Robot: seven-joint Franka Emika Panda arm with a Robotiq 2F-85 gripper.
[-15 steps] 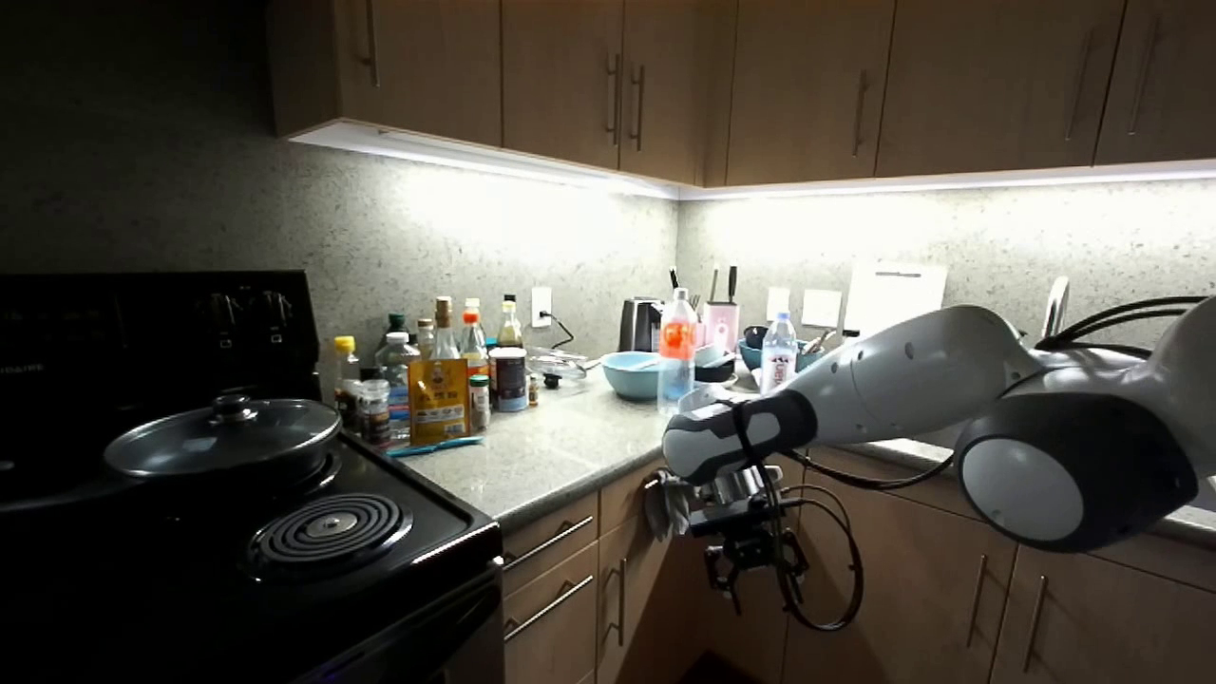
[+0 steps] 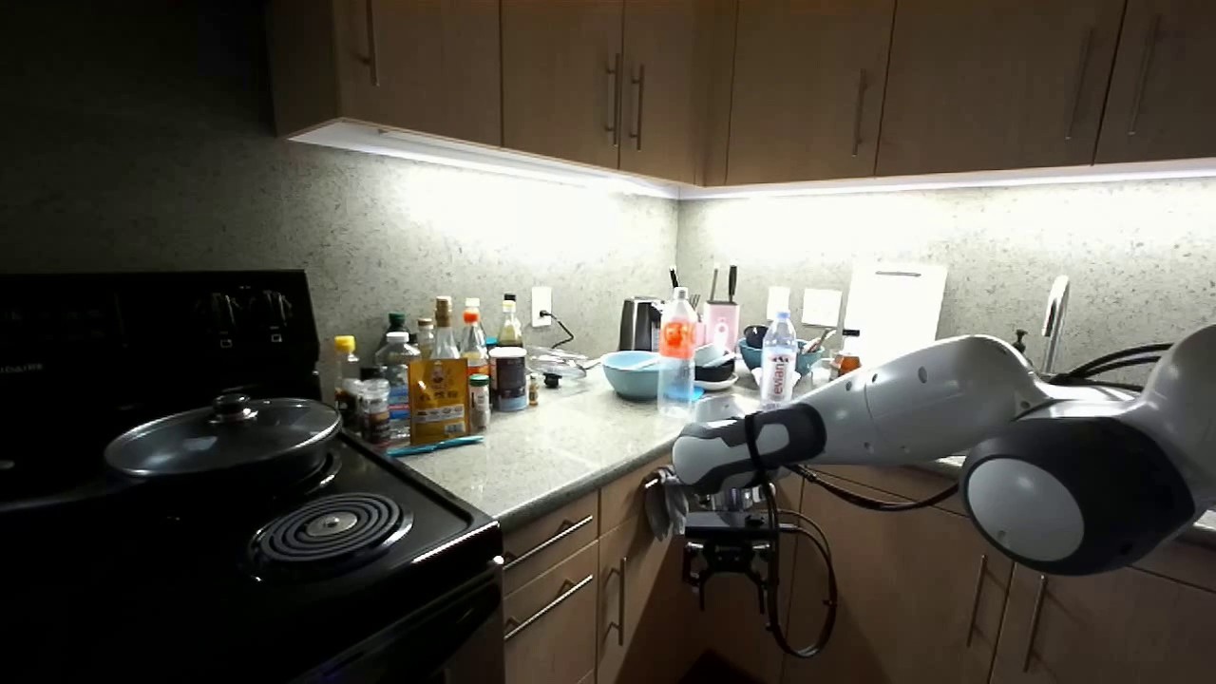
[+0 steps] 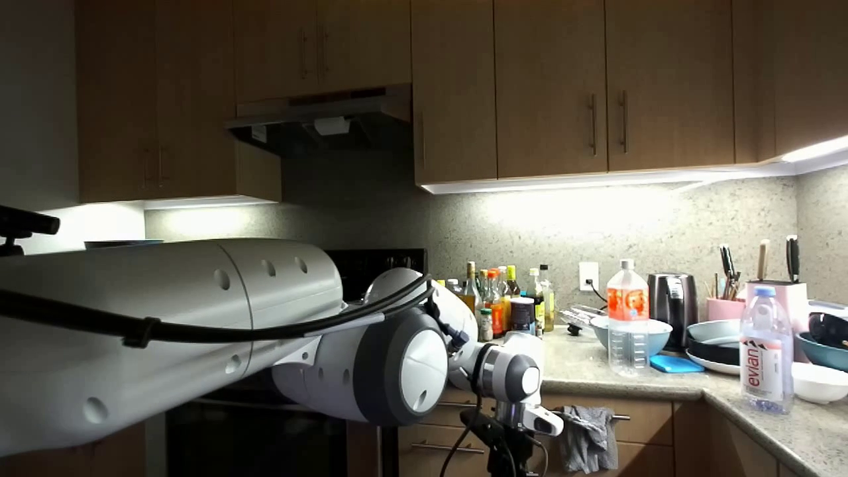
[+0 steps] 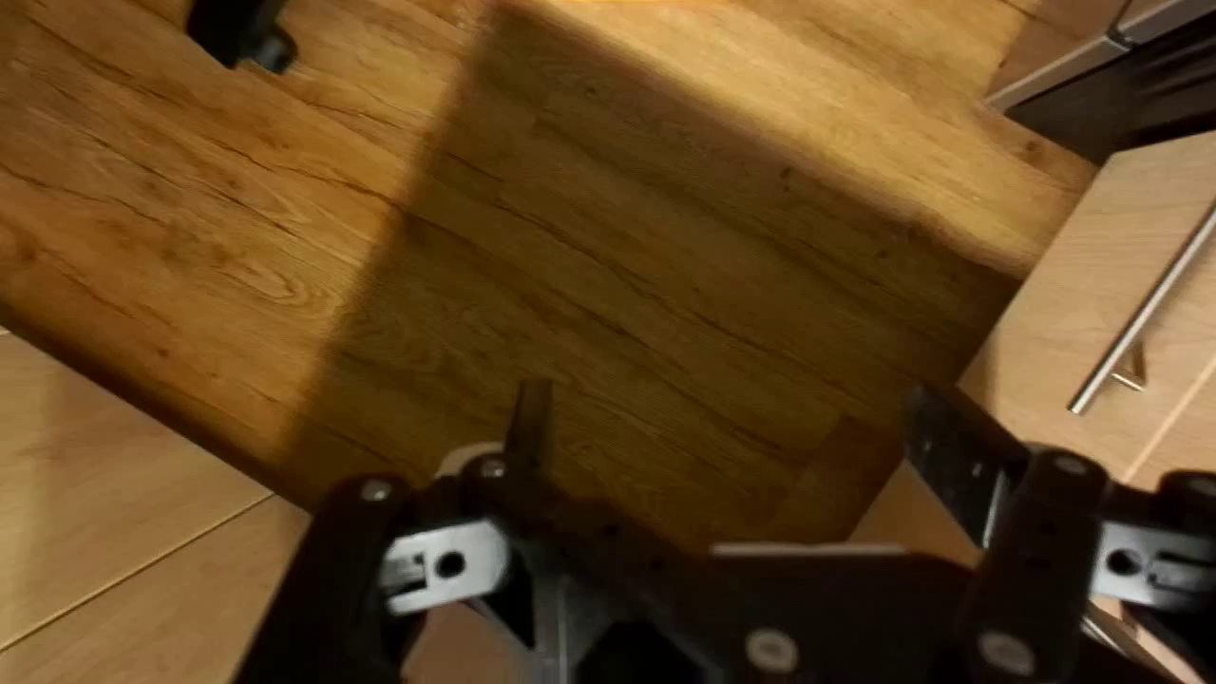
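My gripper points down over the wooden floor in the wrist view, its two dark fingers wide apart and nothing between them. In exterior view 1 the gripper (image 2: pixel 732 598) hangs below the counter's height, in front of the corner cabinets. A grey cloth (image 3: pixel 589 438) is draped over a drawer handle; in exterior view 2 it lies just right of the wrist. A clear bottle with an orange label (image 2: pixel 677 353) and an Evian bottle (image 3: pixel 764 354) stand upright on the counter, clear of the gripper.
The stove (image 2: pixel 433 547) carries a lidded pan (image 2: pixel 234 433). Several sauce bottles and a yellow pouch (image 2: pixel 439 399) crowd the counter's back left. A blue bowl (image 2: pixel 632 374) sits near the corner. Bare countertop (image 2: pixel 541 439) lies along the front, and cabinet fronts (image 4: pixel 1094 274) flank the gripper.
The gripper has turned from a tilt to hang more nearly straight down, shifting slightly left in exterior view 1. The forearm sits lower and flatter. Objects on the counter and stove have not moved.
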